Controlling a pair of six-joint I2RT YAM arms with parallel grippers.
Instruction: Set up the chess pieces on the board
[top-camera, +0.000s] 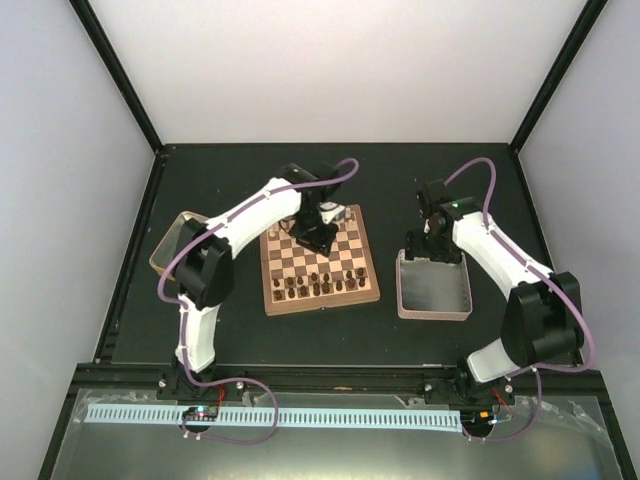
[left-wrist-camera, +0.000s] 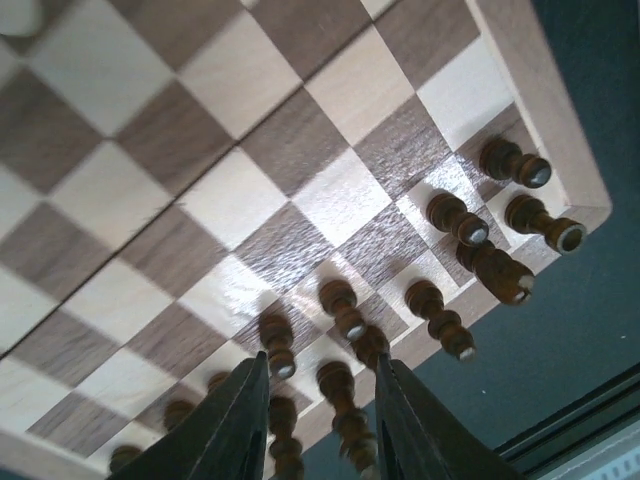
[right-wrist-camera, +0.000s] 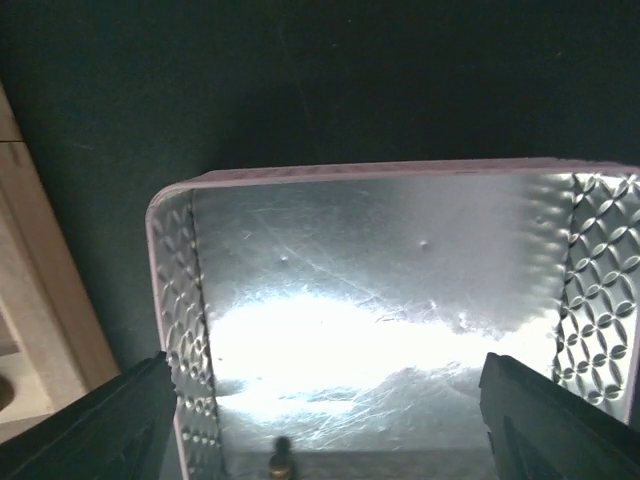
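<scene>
Several dark chess pieces (top-camera: 350, 285) stand in two rows along the near side of the board (top-camera: 318, 305). The left wrist view shows dark pawns (left-wrist-camera: 456, 218) with taller dark pieces (left-wrist-camera: 348, 420) behind them, and part of a light piece (left-wrist-camera: 18, 15) in the top left corner. My left gripper is over the board with its fingers apart and no piece clearly held; dark pieces show below and between them. Over the pink-rimmed tray (right-wrist-camera: 380, 170), my right gripper is wide open and empty. One small dark piece (right-wrist-camera: 281, 462) is in that tray, partly cut off.
Left of the board lies a second, tan-rimmed tray (top-camera: 160, 268), partly covered by the left arm. Dark table (top-camera: 400, 185) is clear behind the board and in front of it. The board's wooden edge (right-wrist-camera: 50, 270) lies just left of the pink-rimmed tray.
</scene>
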